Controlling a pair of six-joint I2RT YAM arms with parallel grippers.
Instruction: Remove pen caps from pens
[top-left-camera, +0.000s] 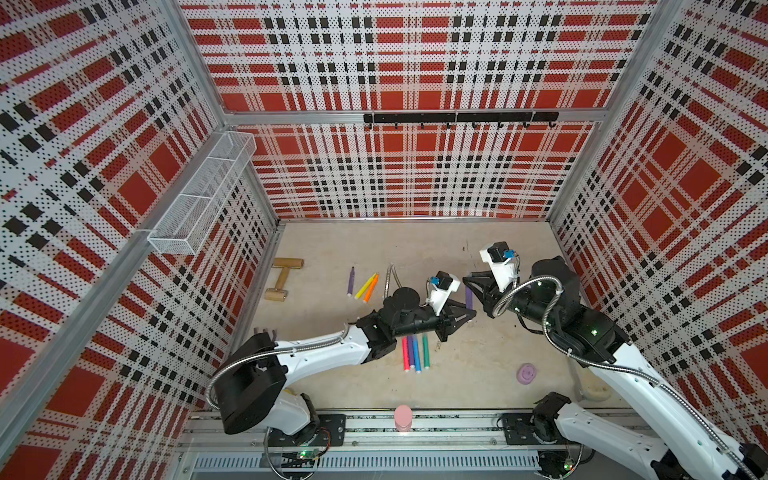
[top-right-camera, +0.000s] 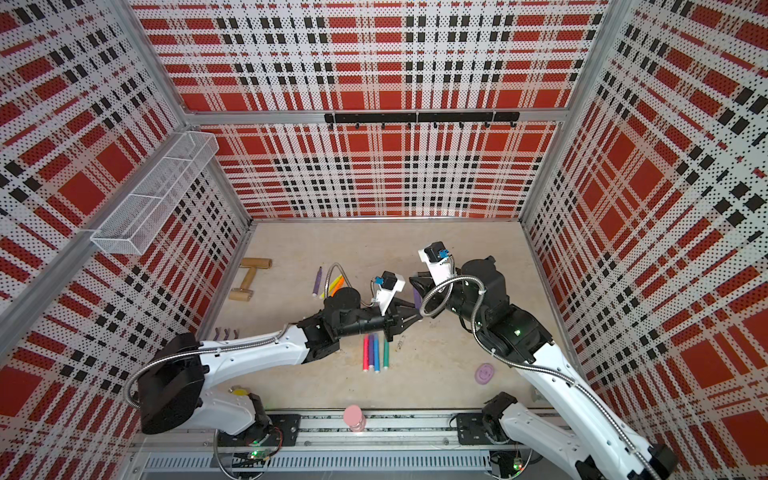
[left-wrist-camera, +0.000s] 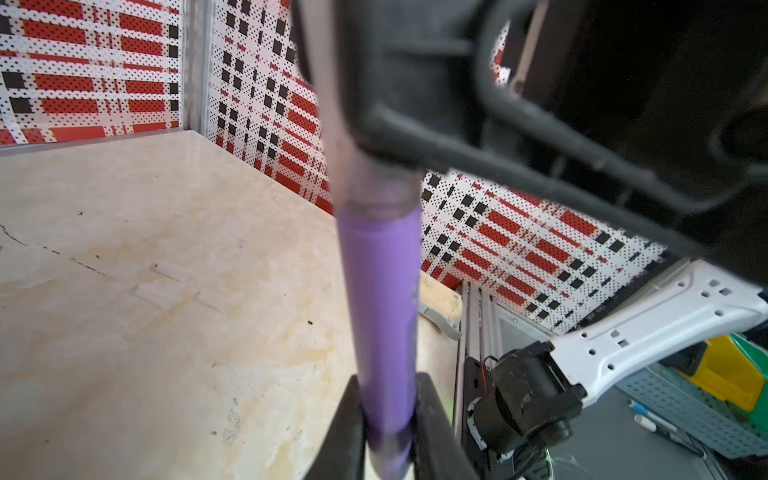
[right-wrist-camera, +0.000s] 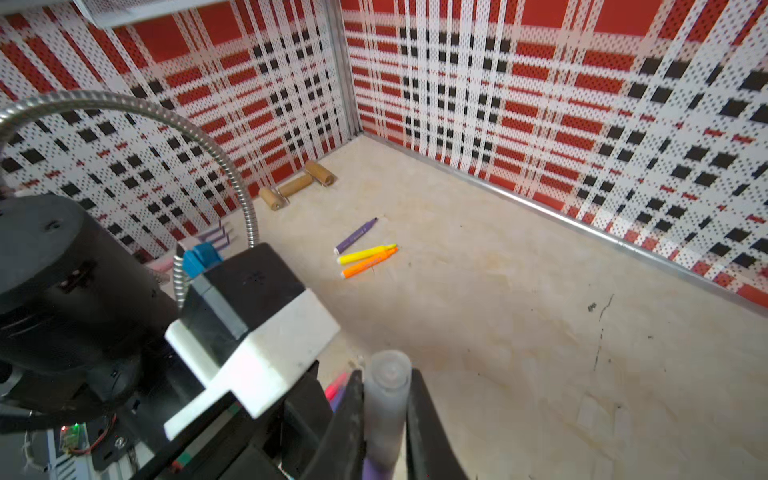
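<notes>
A purple pen (left-wrist-camera: 377, 312) stands near upright between my two grippers, over the right middle of the table. My left gripper is shut on its lower end. At the upper end, a pale translucent cap (right-wrist-camera: 387, 396) sits between the fingers of my right gripper, which is shut on it. Cap and purple barrel still meet in the left wrist view, with no gap showing. Red, blue and green pens (top-left-camera: 417, 352) lie in a row near the table's front. Farther back left lie a yellow pen (right-wrist-camera: 366, 254), an orange pen (right-wrist-camera: 369, 264) and another purple pen (right-wrist-camera: 356, 236).
A wooden piece (top-left-camera: 281, 278) lies at the left edge. A round purple object (top-left-camera: 525, 373) lies front right, and a pink one (top-left-camera: 403, 418) sits on the front rail. A wire basket (top-left-camera: 204, 192) hangs on the left wall. The back right of the table is clear.
</notes>
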